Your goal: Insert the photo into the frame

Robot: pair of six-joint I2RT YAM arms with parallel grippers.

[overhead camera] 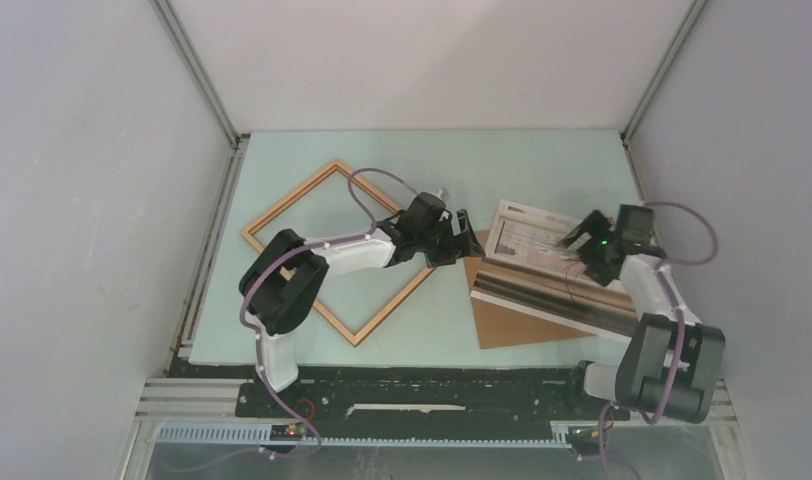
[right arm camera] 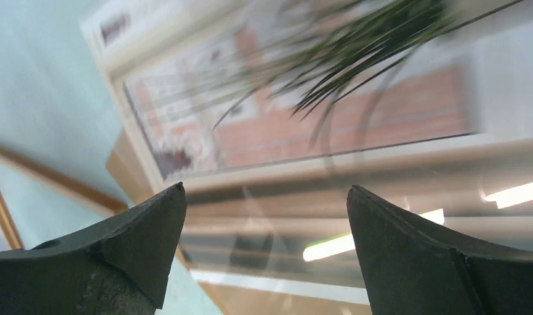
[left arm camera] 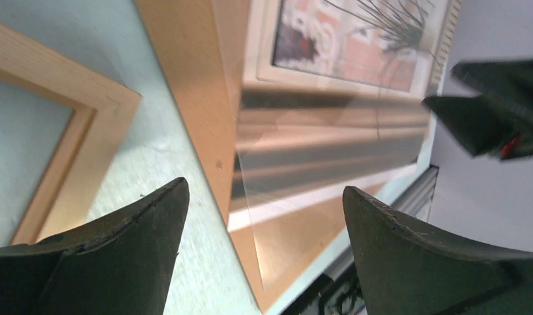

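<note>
The photo lies flat at the right of the table, slanted over a brown backing board whose edges stick out at its left and front. A pale wooden frame, empty inside, rests at the left. My left gripper stands open above the photo's left edge; in the left wrist view, nothing sits between its fingers. Over the photo's right part is my right gripper, also open. Its fingers have only the photo's surface beneath them. The right arm covers the photo's right end from above.
A grey wall rises close beside the right arm. Bare pale table shows between frame and board, and the back of the table is clear. A dark strip runs along the front edge.
</note>
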